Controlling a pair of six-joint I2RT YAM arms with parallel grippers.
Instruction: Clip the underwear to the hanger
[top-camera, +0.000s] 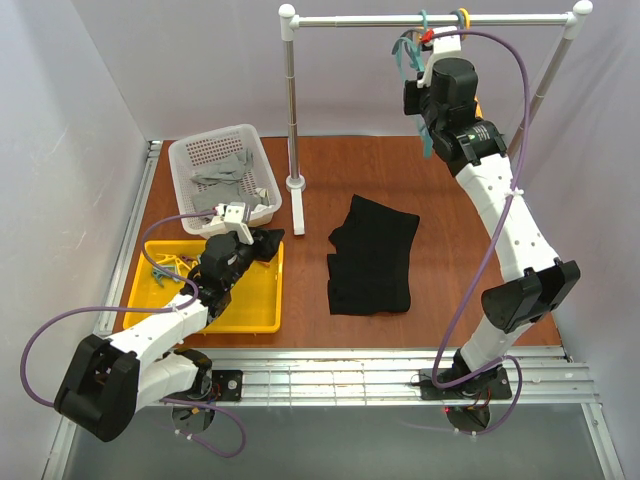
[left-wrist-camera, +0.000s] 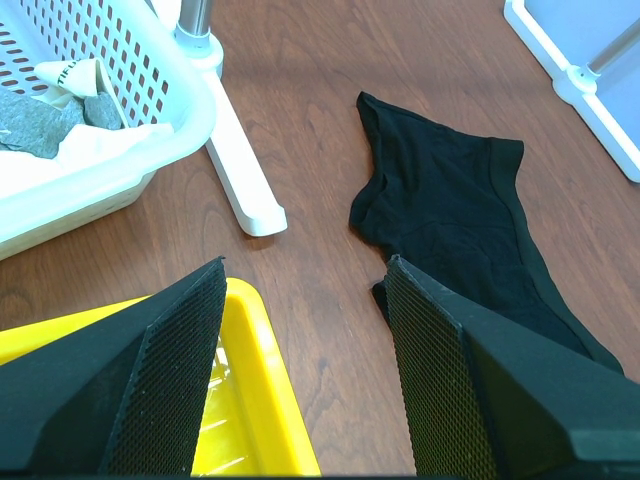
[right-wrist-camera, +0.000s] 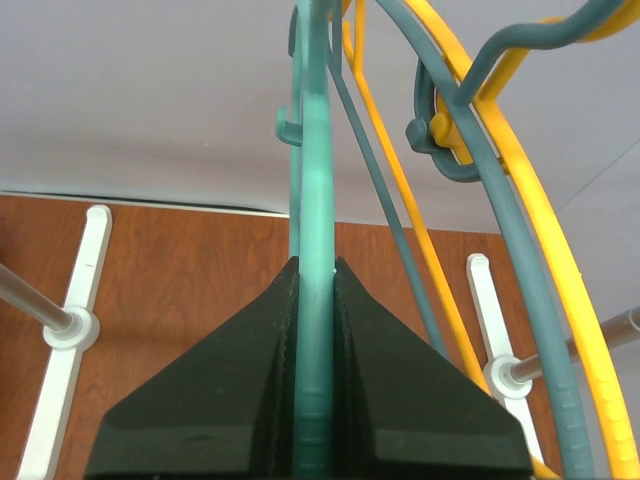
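Black underwear (top-camera: 370, 260) lies spread on the wooden table, also seen in the left wrist view (left-wrist-camera: 450, 210). My left gripper hangs over the yellow tray's corner, fingers apart and empty, left of the underwear. High on the rail, my right gripper is shut on a teal hanger (right-wrist-camera: 316, 150). Grey and yellow hangers (right-wrist-camera: 530, 260) hang right beside it.
A white basket (top-camera: 180, 165) with grey cloths sits at back left. The yellow tray (top-camera: 260, 315) holds small coloured pieces. The rack's white feet (top-camera: 298, 210) stand on the table. Bare wood surrounds the underwear.
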